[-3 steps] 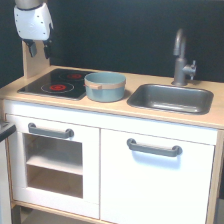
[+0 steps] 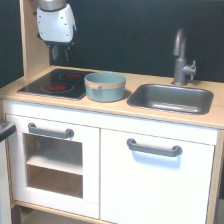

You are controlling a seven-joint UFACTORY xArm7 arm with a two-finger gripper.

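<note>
At the upper left, my gripper (image 2: 61,52) hangs in the air from the white arm (image 2: 56,22), above the back of the stovetop. Its dark fingers blend into the dark wall, so their spacing is unclear, and no object shows in them. A grey-blue pot (image 2: 105,87) stands upright on the counter, partly over the right edge of the black stovetop (image 2: 57,84). The pot is below and to the right of my gripper, well apart from it.
A metal sink (image 2: 171,98) with a tall faucet (image 2: 181,60) lies on the right. The wooden counter (image 2: 127,106) has bare room between pot and sink. Below are a window-fronted oven door (image 2: 86,160) and a white cabinet door (image 2: 140,190), both with dark handles.
My arm and gripper have moved to the right, over the stovetop's back. The pot and the rest of the kitchen stay where they were.
</note>
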